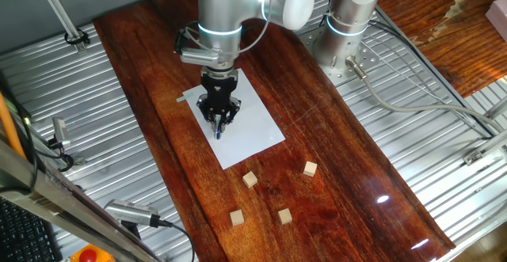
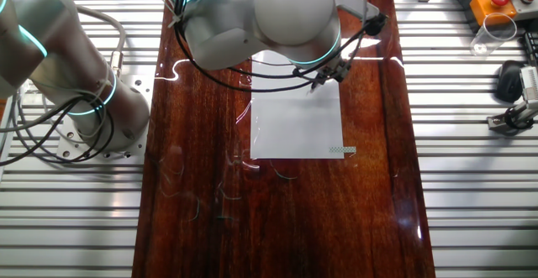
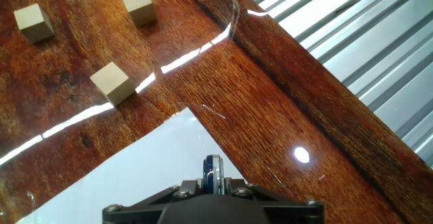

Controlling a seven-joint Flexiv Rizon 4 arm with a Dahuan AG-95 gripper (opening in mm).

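Observation:
My gripper [image 1: 218, 127] is over the white paper sheet [image 1: 257, 129], toward its left side in exterior view 1. Seen from the wrist, the gripper has its narrow, dark-blue and pale fingertips drawn together at the bottom centre. Whether anything thin is between them is unclear. Four-sided wooden blocks lie apart on the table beyond the sheet: a nearest block [image 1: 250, 179], a right block [image 1: 310, 168], a front block [image 1: 285, 216] and a left block [image 1: 237, 218]. Exterior view 2 shows the sheet [image 2: 294, 131], while the arm covers part of it.
A small patterned strip [image 2: 342, 149] lies at one sheet corner. The glossy brown table [image 1: 348, 191] is bare to the right of the blocks. A camera [image 1: 132, 212] stands off its left edge, and the robot's base [image 1: 337, 52] is at the right.

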